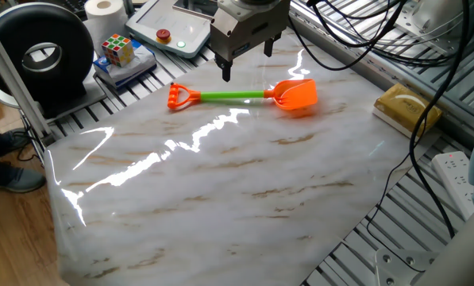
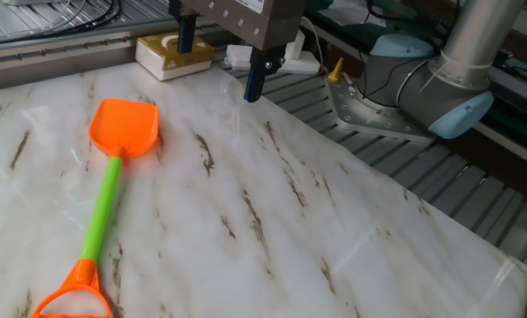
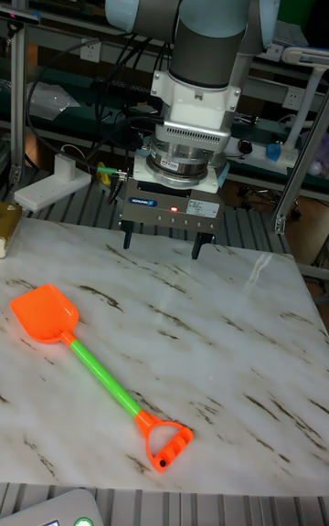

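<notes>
A toy shovel with an orange scoop (image 1: 295, 94), a green shaft (image 1: 233, 95) and an orange handle lies flat on the marble-patterned sheet (image 1: 213, 214). In exterior view 2 its scoop (image 2: 124, 127) points toward the back, its handle toward the near edge. My gripper (image 1: 248, 60) hangs above the sheet, its two dark fingers wide apart and nothing between them. It is clear of the shovel, and exterior view 3 has the gripper (image 3: 162, 246) beyond the shovel (image 3: 105, 376), on the robot's side of the sheet.
A yellow-and-white box (image 1: 406, 110) sits at the sheet's edge, near a white power strip (image 1: 456, 183). Along another side are a puzzle cube (image 1: 118, 49), a paper roll (image 1: 106, 17) and a panel with a red button (image 1: 163, 36). Most of the sheet is bare.
</notes>
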